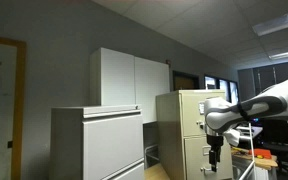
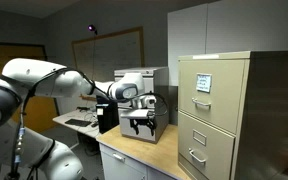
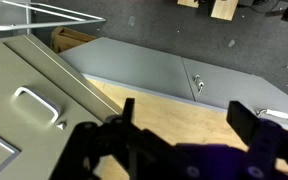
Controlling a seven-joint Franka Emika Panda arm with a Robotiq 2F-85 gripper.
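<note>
My gripper stands open at the bottom of the wrist view, its two dark fingers apart and nothing between them. In the second exterior view the gripper [image 2: 144,130] hangs pointing down, over or near the wooden countertop [image 2: 164,155]; the exact height is hard to tell. A beige filing cabinet [image 2: 212,122] with silver drawer handles rises at the right there. From the wrist, a cabinet handle [image 3: 39,105] shows at the left. Below the wood's edge lies a grey cabinet front [image 3: 154,67] with a white handle [image 3: 277,115]. In the first exterior view the gripper [image 1: 213,158] is before the beige cabinet [image 1: 191,140].
Another grey drawer cabinet [image 1: 99,140] stands nearer in the first exterior view. White wall cupboards [image 1: 129,80] hang above. Dark floor [image 3: 164,22] lies open in front of the counter. A desk [image 2: 79,120] is farther back.
</note>
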